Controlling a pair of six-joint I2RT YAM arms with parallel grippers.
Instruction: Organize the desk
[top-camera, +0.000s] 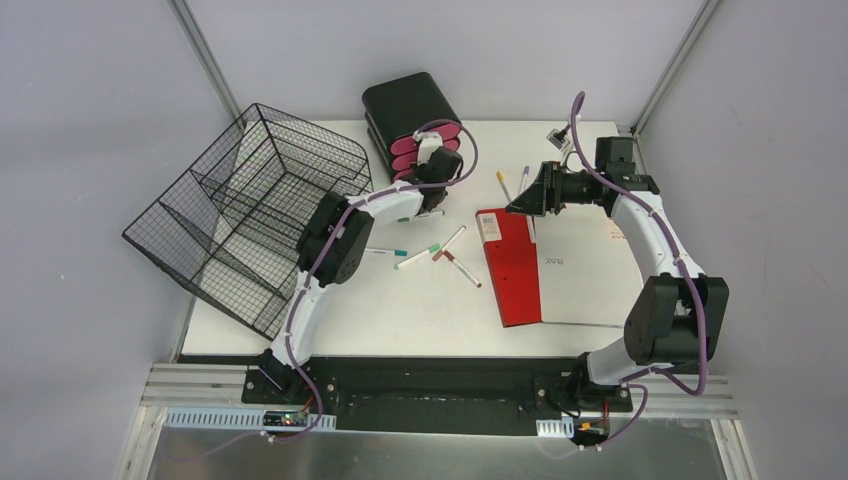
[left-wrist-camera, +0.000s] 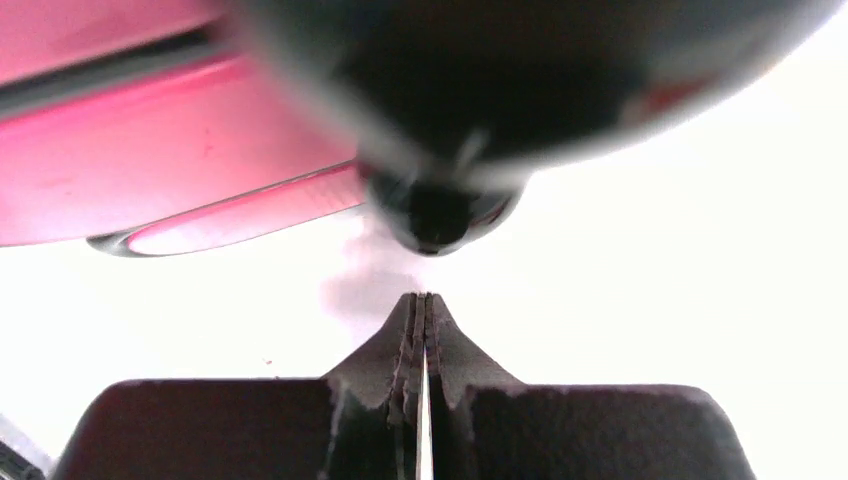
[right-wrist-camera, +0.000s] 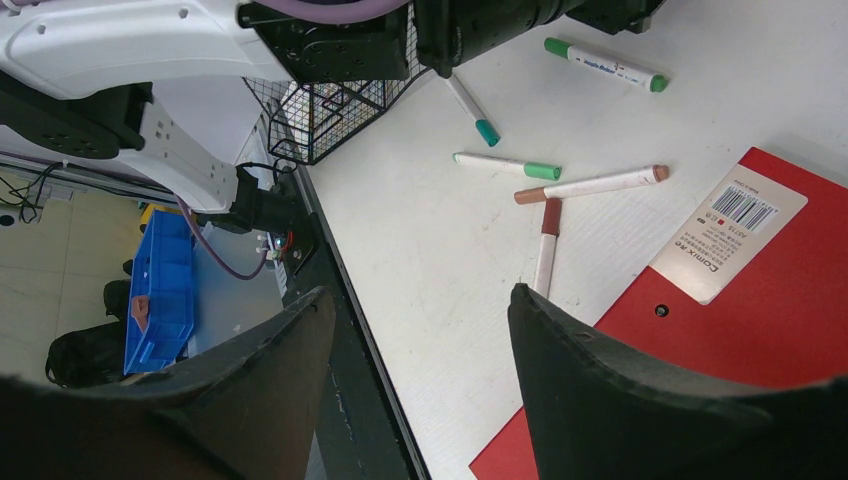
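Observation:
Stacked black cases with pink sides (top-camera: 405, 100) lie at the back centre, their pink layers (left-wrist-camera: 150, 160) close up in the left wrist view. My left gripper is shut beside them, just below a blurred dark rounded shape, nothing visible between its fingers. My right gripper stands open above the red folder (top-camera: 510, 280), empty. Several green, teal and brown markers (right-wrist-camera: 600, 183) lie scattered on the white desk, and a white binder-like item (top-camera: 590, 285) lies beside the folder.
A black wire basket (top-camera: 200, 240) takes up the left of the desk (top-camera: 400, 320). The front middle of the desk is clear. A few more pens lie near the right gripper, partly under it.

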